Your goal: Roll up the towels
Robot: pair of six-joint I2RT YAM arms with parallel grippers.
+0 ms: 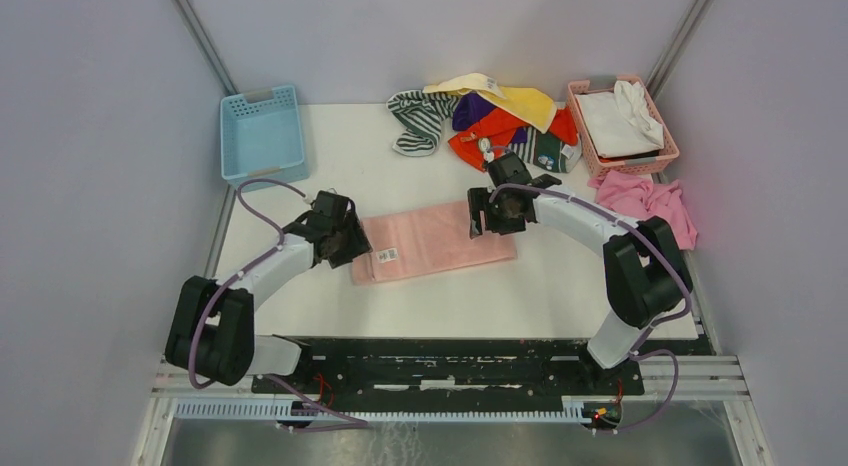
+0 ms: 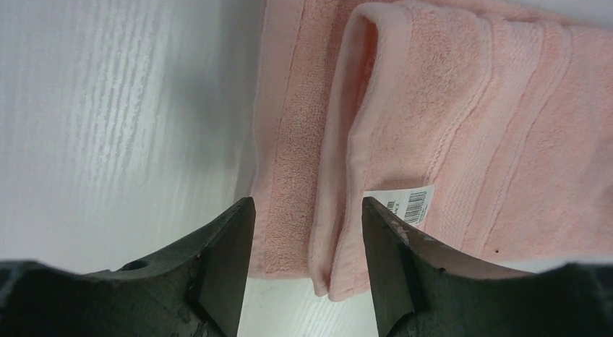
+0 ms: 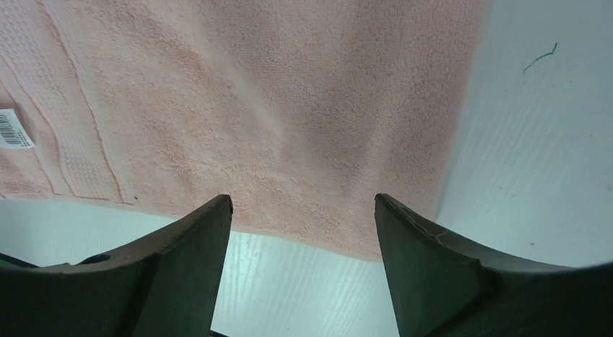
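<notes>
A pale pink towel (image 1: pixel 430 242) lies folded into a long strip across the middle of the table. In the left wrist view its upper layer (image 2: pixel 426 98) ends in a loose fold, short of the lower layer's left edge (image 2: pixel 285 171). A white barcode label (image 2: pixel 405 204) sits near that fold. My left gripper stands open above the towel's left end, nothing held. Over the right part of the towel, my right gripper is open and empty; the plain right end (image 3: pixel 361 134) lies flat below it.
An empty blue basket (image 1: pixel 263 136) stands at the back left. Several coloured cloths (image 1: pixel 505 121) are heaped at the back. At the right are a pink basket (image 1: pixel 662 158) with white cloths and a crumpled pink towel (image 1: pixel 650 208). The table's front strip is clear.
</notes>
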